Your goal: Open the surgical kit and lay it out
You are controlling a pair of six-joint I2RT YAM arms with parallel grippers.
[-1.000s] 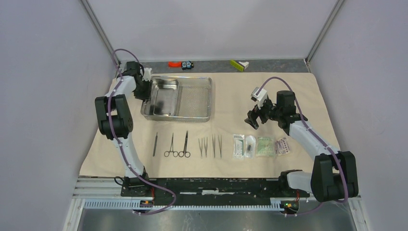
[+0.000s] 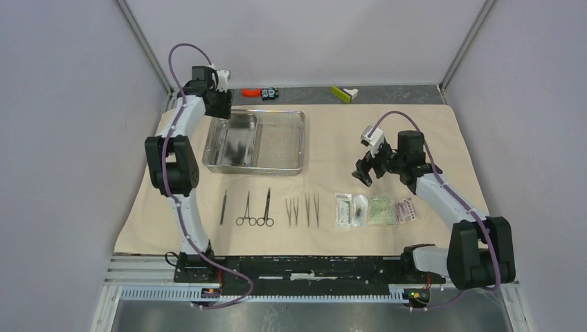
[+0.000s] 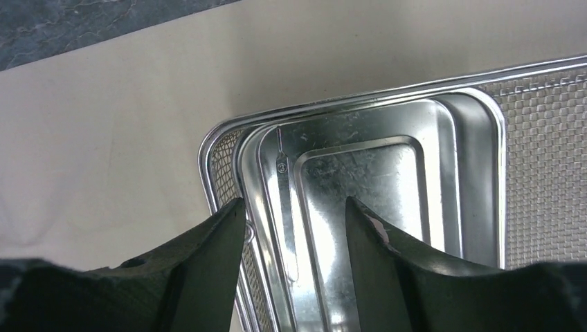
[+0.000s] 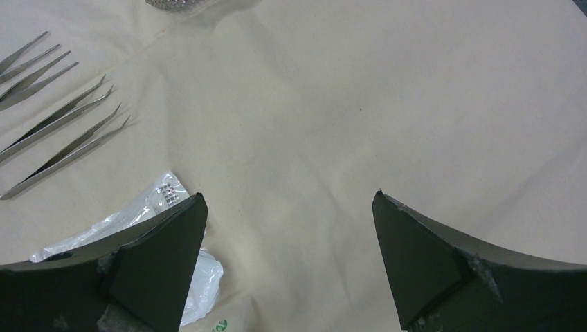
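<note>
My left gripper (image 2: 220, 104) is open above the back-left of the wire basket (image 2: 302, 138), which holds steel trays (image 2: 239, 138). The left wrist view shows a slim scalpel handle (image 3: 284, 187) in the tray, below the gap between the fingers. My right gripper (image 2: 362, 171) stands open over bare cloth. In front of the basket lie a slim dark instrument (image 2: 223, 207), scissor-handled instruments (image 2: 267, 207), several tweezers (image 2: 308, 211) and packets (image 2: 381, 210).
A red item (image 2: 250, 92), a black item (image 2: 270, 93) and a green-and-white item (image 2: 344, 94) sit on the grey strip behind the cloth. The cloth right of the basket is clear.
My left gripper has moved back and slightly right, away from the basket's left side toward its back edge. The right arm has not moved.
</note>
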